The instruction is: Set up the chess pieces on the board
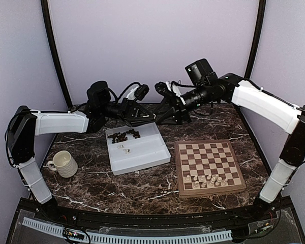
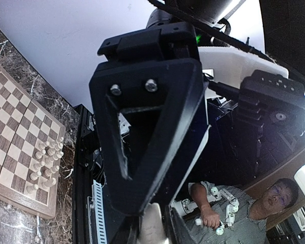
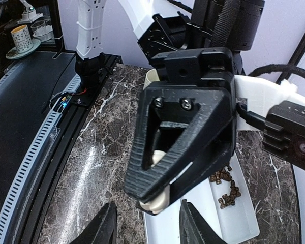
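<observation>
Above the white tray [image 1: 138,157], my left gripper [image 1: 151,118] is shut on a white chess piece [image 3: 155,198], seen between its fingers in both wrist views. My right gripper is open, its fingertips just below and either side of that piece, close to my left gripper's tip. The chessboard [image 1: 203,160] lies at front right with several white pieces [image 2: 48,157] standing along its near side. In the tray, dark pieces [image 1: 122,136] lie in a cluster at the back and a few white ones [image 1: 126,150] lie nearer the middle.
A white mug [image 1: 65,165] stands at the front left. The marble table [image 1: 101,193] is clear in front of the tray and around the board. In the left wrist view a person [image 2: 264,208] sits beyond the table edge.
</observation>
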